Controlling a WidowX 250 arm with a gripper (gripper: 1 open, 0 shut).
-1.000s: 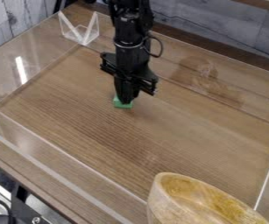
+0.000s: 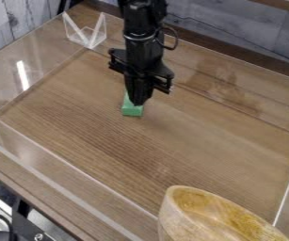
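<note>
The black robot arm (image 2: 140, 47) reaches down from the back of the table to my gripper (image 2: 139, 87), which hangs just over a small green object (image 2: 133, 106) on the wooden table. The green object's upper part is partly behind the gripper. I cannot tell whether the fingers are open or shut, or whether they touch it.
A large yellow bowl-like object (image 2: 210, 216) sits at the front right. Clear plastic brackets stand at the left and back-left edges. The wooden table (image 2: 84, 160) is otherwise clear, with grey walls around it.
My gripper has risen a little, uncovering more of the green object, which stays in about the same place on the table.
</note>
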